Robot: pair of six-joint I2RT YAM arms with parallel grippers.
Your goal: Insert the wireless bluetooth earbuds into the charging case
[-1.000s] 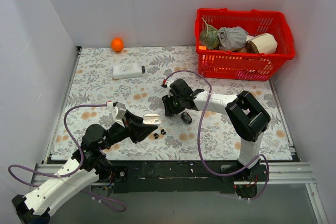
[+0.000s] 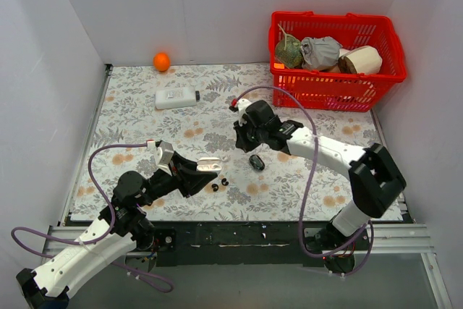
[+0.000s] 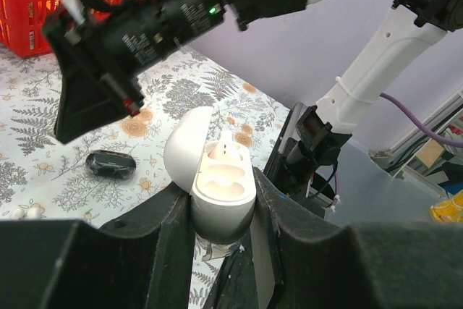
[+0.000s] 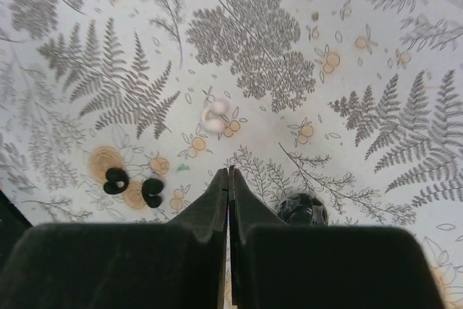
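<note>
The white charging case, its lid raised, is gripped by my left gripper at the lower left of the top view. Molded hollows show in the case; whether an earbud sits there is unclear. A small white curved piece, apparently an earbud or two, lies on the patterned table in the right wrist view, just beyond my right gripper. That gripper's fingers meet along a thin line, with nothing visible between them. The top view has it raised over the middle of the table.
A glossy black rounded object lies right of center, and two little black pieces are close to the left gripper. At the back are a white bottle, an orange and a loaded red basket.
My right gripper is now slightly farther right and seemingly higher than about a second ago. The left arm and case have stayed still.
</note>
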